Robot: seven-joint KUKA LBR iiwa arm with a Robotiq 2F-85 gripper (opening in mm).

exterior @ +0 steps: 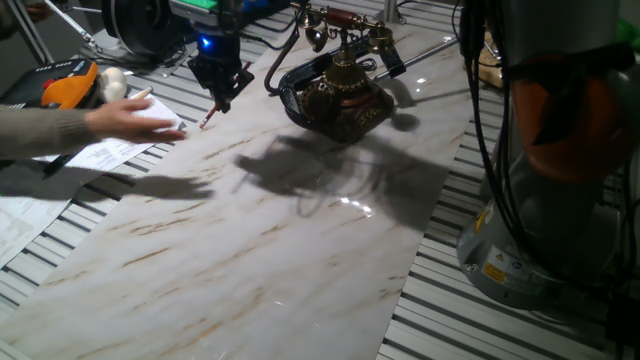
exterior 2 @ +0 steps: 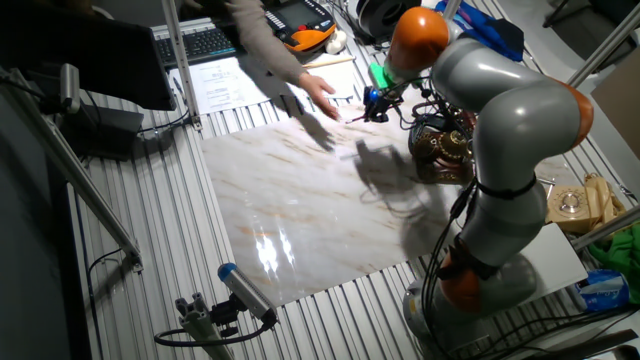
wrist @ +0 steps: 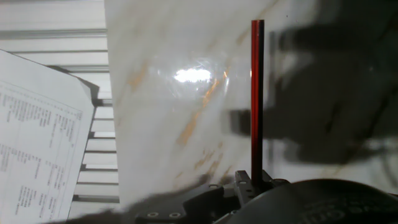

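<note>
A slim red pencil is gripped at its lower end by my gripper, whose fingers are shut around it in the wrist view. In exterior view 1 my gripper hangs above the far left of the marble board. The pencil slants down and left from it; whether its tip touches the board, I cannot tell. A person's open hand reaches in from the left, close to the pencil but apart from it.
An ornate old-style telephone stands right of my gripper. Printed papers lie left of the board, beside an orange-black device. A beige telephone sits behind the arm. The board's front and middle are bare.
</note>
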